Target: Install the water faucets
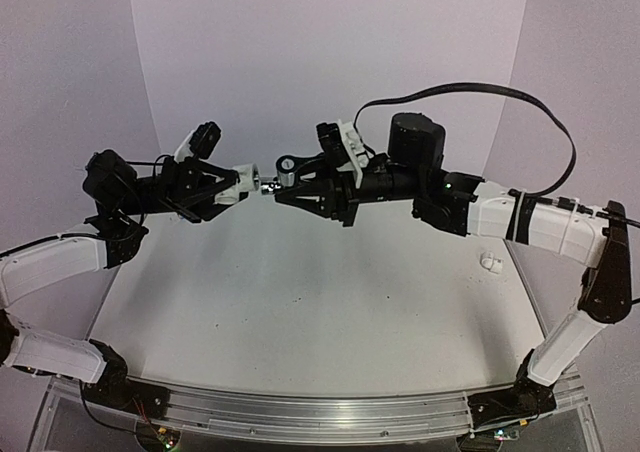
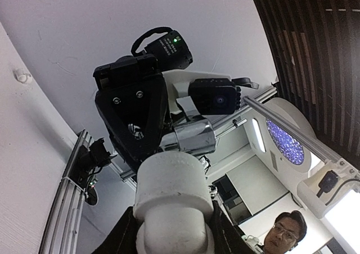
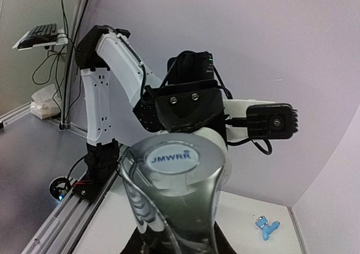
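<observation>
Between the arms, in the top view, a white pipe fitting (image 1: 247, 178) meets the threaded end of a chrome faucet (image 1: 268, 185); whether the threads have engaged cannot be told. My left gripper (image 1: 236, 186) is shut on the fitting, whose white body (image 2: 173, 186) fills the lower middle of the left wrist view. Opposite it, my right gripper (image 1: 284, 183) is shut on the faucet. The faucet's handle with its JMWRR label (image 3: 173, 159) stands large in the right wrist view and hides the joint there. Both parts are held in the air above the table.
Another white fitting (image 1: 491, 262) lies at the table's right side. A blue part (image 3: 266, 227) rests on the white table near its edge in the right wrist view. The middle of the table (image 1: 310, 312) is bare. A person (image 2: 286, 232) is visible beyond the frame.
</observation>
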